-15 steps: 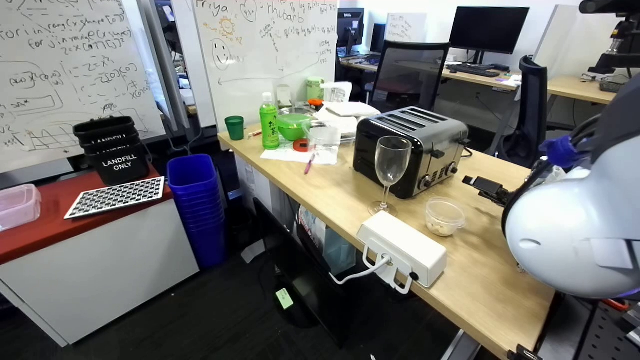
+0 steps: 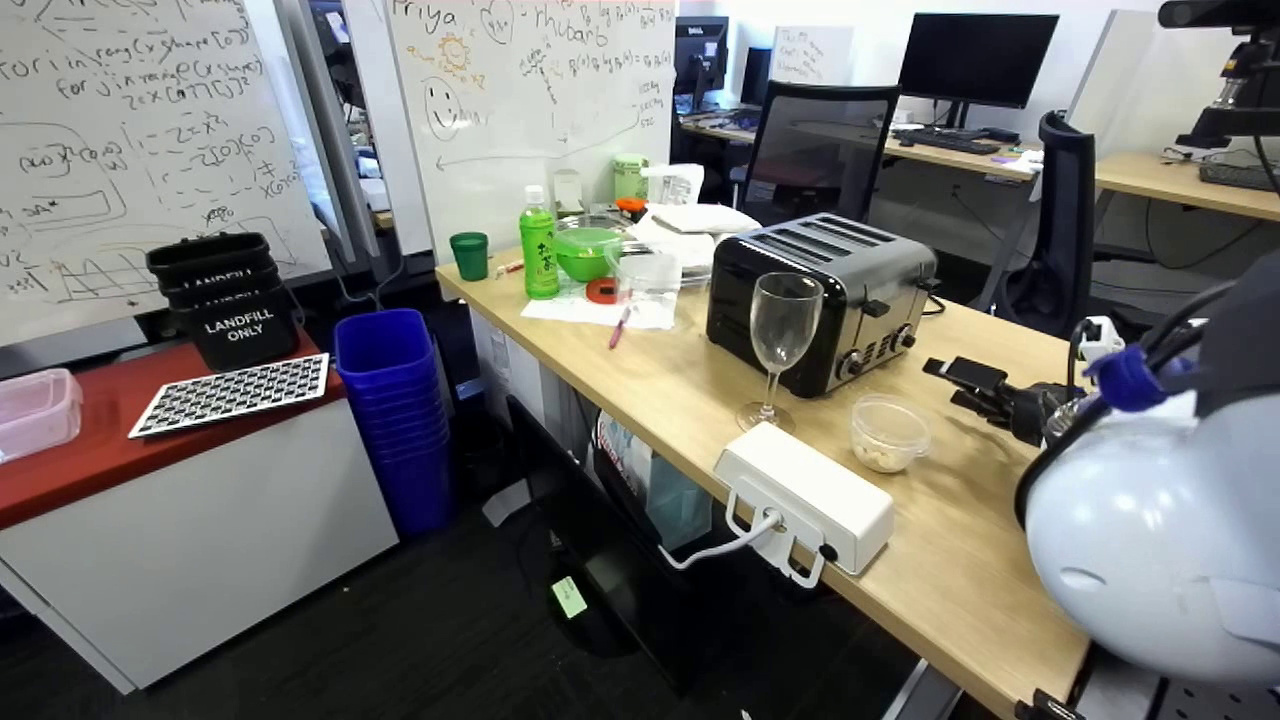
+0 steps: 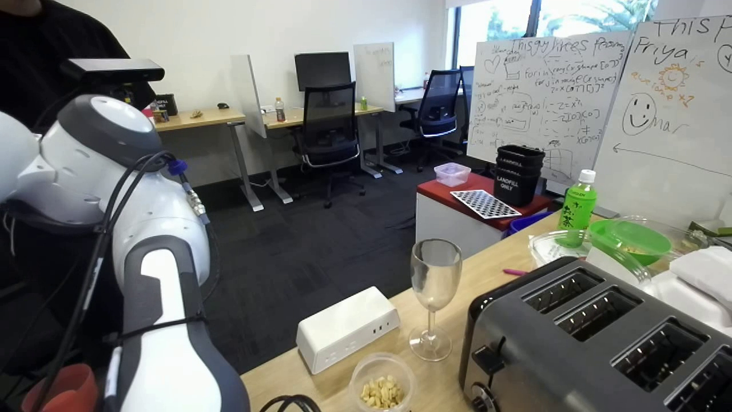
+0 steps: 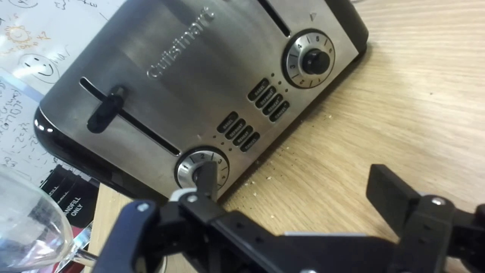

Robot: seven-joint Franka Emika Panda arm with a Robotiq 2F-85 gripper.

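Observation:
A black and steel toaster point(image 2: 816, 300) stands on the wooden table. My gripper is open in the wrist view, its black fingers wide apart with bare tabletop showing between them. The left finger point(image 4: 207, 179) overlaps the toaster's lower dial point(image 4: 185, 173) in that view; whether they touch I cannot tell. Above that dial is a black lever point(image 4: 105, 110), partway down its slot. In the first exterior view the gripper hovers in front of the toaster's control side, right of a clear cup point(image 2: 889, 434) of pale pieces.
An upright wine glass point(image 3: 436, 274) stands close beside the toaster. The white power box point(image 3: 348, 328) sits along the table edge. A green bottle point(image 2: 540, 246) and green bowl point(image 2: 587, 252) are farther back. Tabletop right of the toaster point(image 4: 423, 104) is clear.
The arm's large white joint has shifted slightly right and down in the first exterior view, and the gripper's pose has changed a little. The tabletop objects stay put.

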